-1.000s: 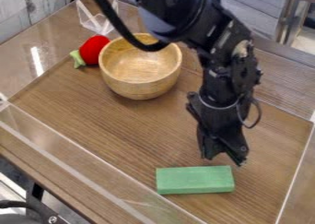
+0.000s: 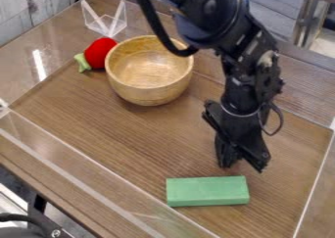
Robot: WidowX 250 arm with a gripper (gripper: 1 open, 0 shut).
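The black gripper point(image 2: 222, 158) of the arm reaches down over the right-middle of the wooden table, its tip low near the surface, shut with nothing visible between its fingers. Just below it lies a flat green block point(image 2: 207, 191) near the table's front. A tan wooden bowl point(image 2: 149, 71) sits at the upper middle, left of the arm, with a red object with a green top point(image 2: 100, 52) beside it at its upper left.
A clear angular object point(image 2: 105, 17) stands at the back left. The front left of the table point(image 2: 72, 124) is bare, as is the strip right of the gripper.
The gripper tip has moved slightly up in the picture, away from the green block, compared with about a second ago. The block and bowl look unmoved.
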